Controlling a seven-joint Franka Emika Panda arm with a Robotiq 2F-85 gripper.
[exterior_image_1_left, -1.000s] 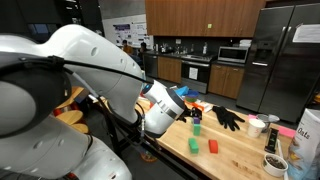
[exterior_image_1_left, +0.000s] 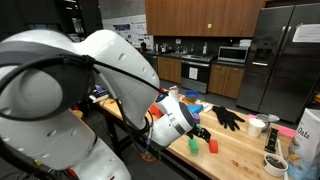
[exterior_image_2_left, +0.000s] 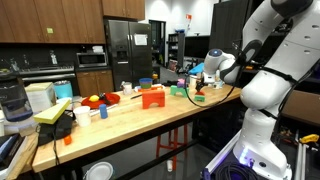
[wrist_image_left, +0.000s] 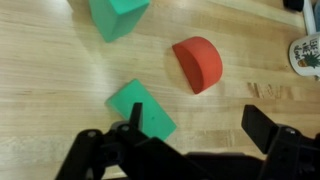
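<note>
Wide open, my gripper hovers above the wooden table, and nothing sits between its fingers. In the wrist view a flat green block (wrist_image_left: 142, 109) lies just ahead of the fingers, partly covered by them at its lower end. A second green block (wrist_image_left: 116, 14) stands at the top left of that view. Right of both lies a red half-round block (wrist_image_left: 198, 63). From exterior view 1 the arm's wrist hides part of the table; the red block (exterior_image_1_left: 213, 146) and a green block (exterior_image_1_left: 193, 146) show beside it.
A patterned mug (wrist_image_left: 308, 54) stands at the wrist view's right edge. Black gloves (exterior_image_1_left: 226, 117), a white cup (exterior_image_1_left: 256, 128) and a bowl (exterior_image_1_left: 275, 164) occupy the table's right side. A red box (exterior_image_2_left: 153, 99) stands elsewhere on the table. Bare wood surrounds the blocks.
The gripper has moved right and lower in exterior view 1, nearer the flat green and red blocks. It now hides the upright green block seen about a second ago. The blocks have not visibly moved.
</note>
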